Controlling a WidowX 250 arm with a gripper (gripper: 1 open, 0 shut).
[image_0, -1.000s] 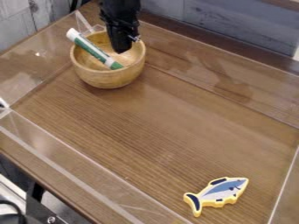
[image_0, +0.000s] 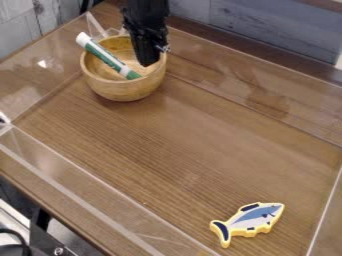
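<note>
A wooden bowl (image_0: 124, 88) stands at the back left of the table, with a white and green tube (image_0: 107, 56) lying slanted inside it, one end resting up on the rim. My black gripper (image_0: 147, 50) hangs over the back right part of the bowl. Its fingertips are small and dark in this view, and I see nothing held between them. A yellow toy fish with a blue stripe (image_0: 247, 222) lies at the front right, well away from the bowl.
The wooden table (image_0: 174, 145) is otherwise bare across the middle and right. A grey wall (image_0: 267, 25) runs along the back, and dark cables show at the lower left corner beyond the table's edge.
</note>
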